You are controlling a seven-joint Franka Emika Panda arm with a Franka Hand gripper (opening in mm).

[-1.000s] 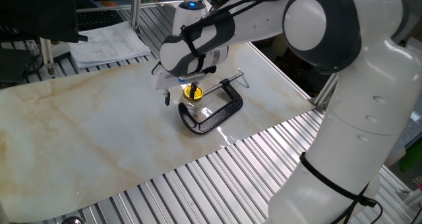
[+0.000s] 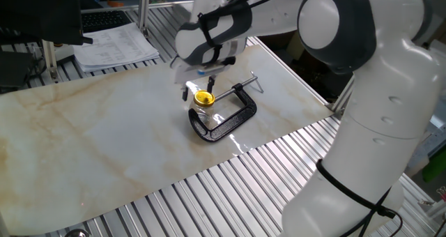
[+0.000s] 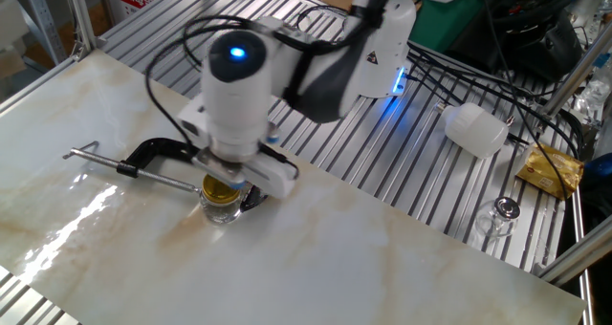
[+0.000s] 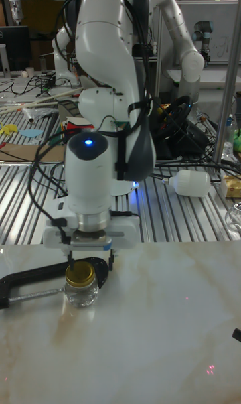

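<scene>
A clear glass jar with a gold-yellow lid (image 2: 204,97) stands upright on the marbled board. A black C-clamp (image 2: 230,125) lies flat around it, its metal screw (image 3: 158,178) reaching toward one side of the jar. Whether the clamp touches the glass is hard to tell. My gripper (image 2: 198,88) points down close to the lid, open, its two dark fingers (image 2: 185,94) spread apart. In the third exterior view the jar (image 4: 82,295) appears in front of the gripper, its lid (image 4: 80,274) near the left finger. Nothing shows held.
The marbled board (image 2: 90,139) is bare to the left of the clamp. On the slatted table lie a white bulb-shaped object (image 3: 475,130), a small glass jar (image 3: 497,217) and a yellow packet (image 3: 550,170). Papers (image 2: 115,47) lie behind the board.
In the first exterior view my gripper has shifted right and slightly up, bringing its open fingers more nearly to either side of the lid, and the wrist has turned. The jar and clamp have stayed put.
</scene>
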